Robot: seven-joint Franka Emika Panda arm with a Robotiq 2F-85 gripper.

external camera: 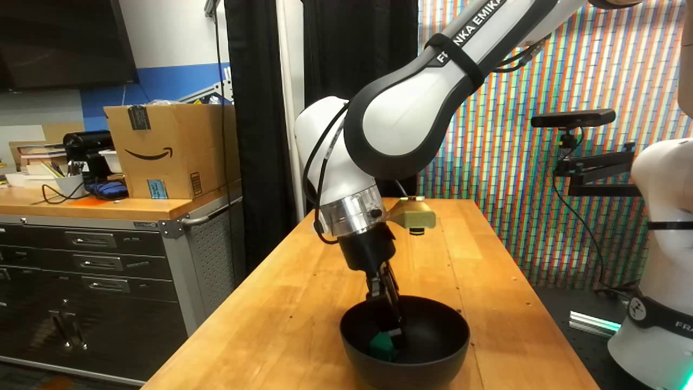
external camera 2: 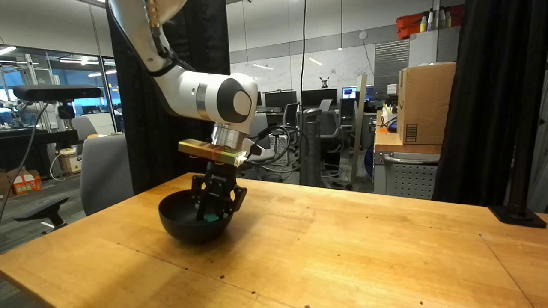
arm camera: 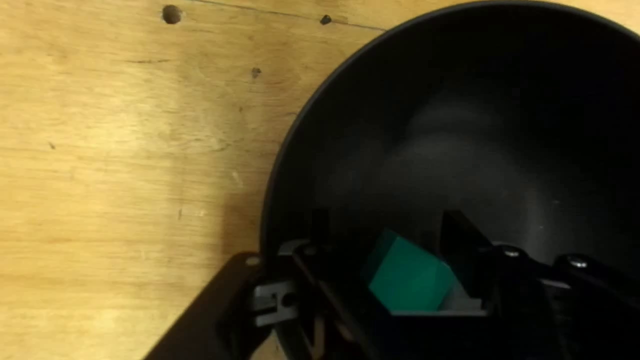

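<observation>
A black bowl (external camera: pixel 416 374) stands upright on the wooden table, with a green block (arm camera: pixel 414 277) inside it near one side. My gripper (external camera 2: pixel 211 213) reaches down into the bowl from above. Its dark fingers (arm camera: pixel 471 255) lie on either side of the block in the wrist view, parted, with a dark gap showing left of the block. Whether the right finger touches the block is hard to tell. From exterior view 1, the block (external camera: pixel 383 346) shows low in the bowl beside the fingertips. The rest of the bowl's inside looks empty.
Bare table (external camera 2: pixel 359 241) stretches away from the bowl in exterior view 2. A cardboard box (external camera: pixel 172 149) sits on a separate workbench. A second white arm (external camera: pixel 662 260) stands off to the right, beyond the table's edge.
</observation>
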